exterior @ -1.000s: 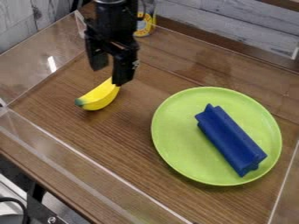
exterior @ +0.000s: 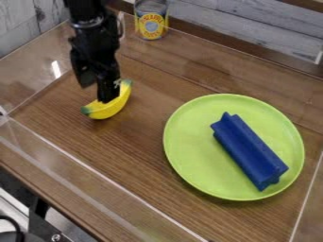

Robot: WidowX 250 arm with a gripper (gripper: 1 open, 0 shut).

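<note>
My gripper (exterior: 93, 74) is at the upper left, pointing down over a yellow banana (exterior: 109, 106) with a green tip, its open fingers close around or just above the banana's upper part; whether they touch it I cannot tell. A green plate (exterior: 190, 151) on the right holds a blue bar-shaped block (exterior: 248, 149).
A can with a yellow label (exterior: 150, 23) stands at the back, near the arm. The wooden table (exterior: 139, 194) is clear in the lower middle. A pale raised edge runs along the left and back.
My gripper has moved left and lower, from behind the banana's right end to over it. The banana, plate and blue block look unmoved.
</note>
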